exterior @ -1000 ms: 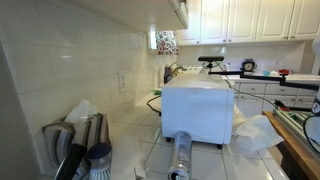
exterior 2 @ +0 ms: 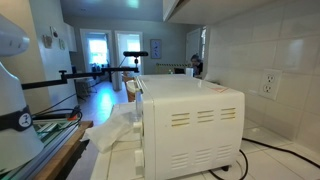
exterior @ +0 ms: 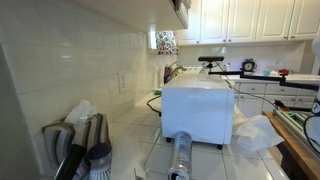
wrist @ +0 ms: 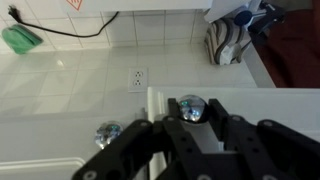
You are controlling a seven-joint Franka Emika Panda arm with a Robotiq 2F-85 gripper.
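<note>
In the wrist view my gripper spreads dark across the lower part of the picture. It looks shut on a shiny silver round object (wrist: 193, 105) that shows between the fingers; what the object is cannot be told. A second shiny object (wrist: 108, 132) stands to the left, apart from the gripper. A narrow white upright edge (wrist: 153, 105) rises just left of the held object. Neither exterior view shows the fingers clearly. A white boxy appliance (exterior: 196, 114) sits on the tiled counter, with a silver cylinder (exterior: 181, 155) in front of it in exterior view 1.
A striped cloth holder (exterior: 75, 140) and a brush (exterior: 99, 160) stand by the tiled wall. Crumpled white plastic (exterior 2: 112, 130) lies beside the appliance. A dark cable (exterior 2: 285, 150) runs from it along the counter. A wall outlet (wrist: 137, 78) is visible behind.
</note>
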